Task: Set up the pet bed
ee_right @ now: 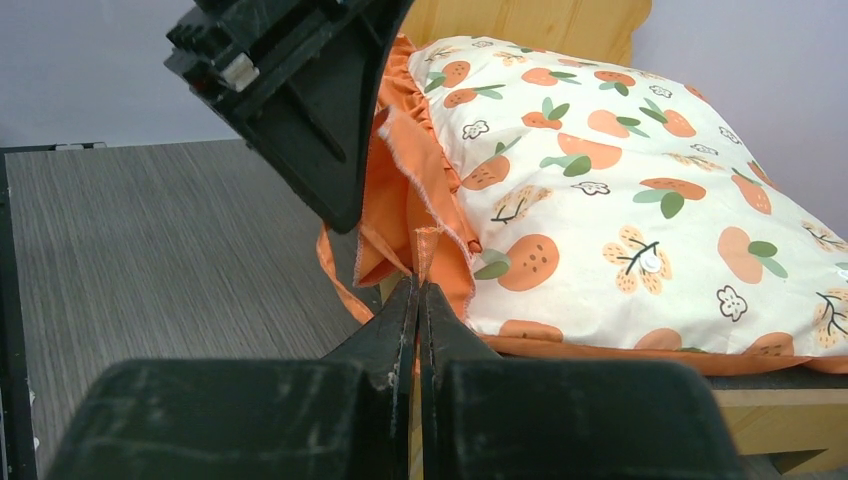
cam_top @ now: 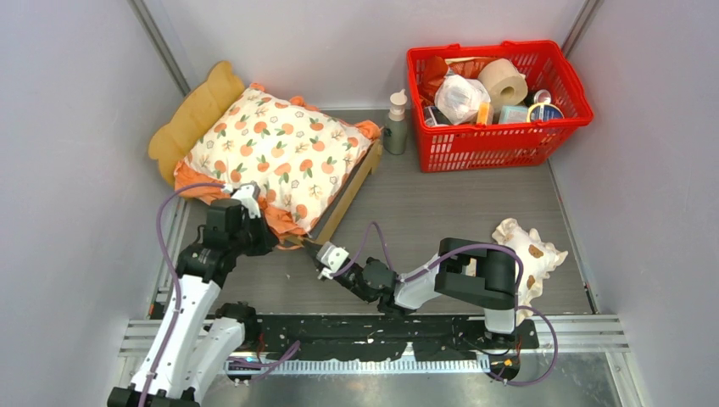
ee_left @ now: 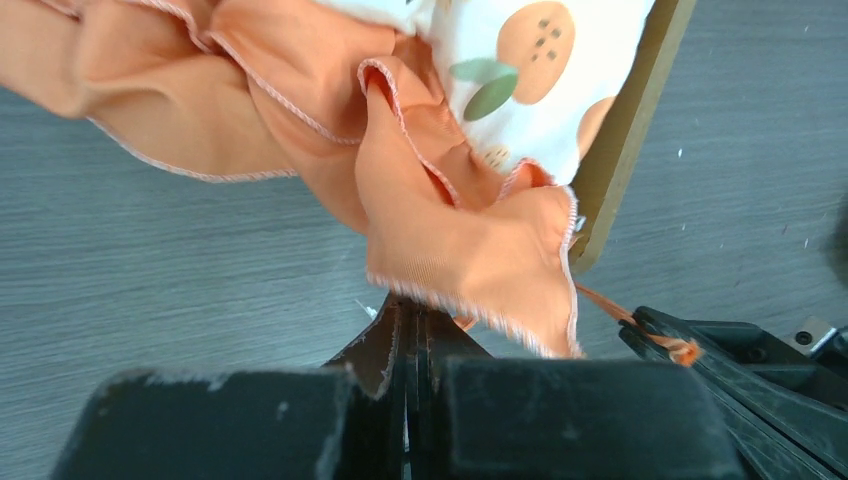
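The pet bed's wooden frame (cam_top: 348, 203) with yellow headboard (cam_top: 195, 119) stands at the back left, holding a white fruit-print cushion (cam_top: 271, 153) with orange ruffle (ee_left: 460, 250). My left gripper is shut at the bed's front corner, its tips partly under a ruffle flap; nothing shows held between them. My right gripper is shut on a thin orange strap (ee_left: 610, 305) by that same corner. The left arm's body (ee_right: 280, 100) hides part of the ruffle in the right wrist view.
A red basket (cam_top: 500, 148) of items stands back right, a bottle (cam_top: 394, 136) beside the bed. A cream spotted cushion (cam_top: 534, 254) lies at right, partly under the right arm. The middle floor is clear.
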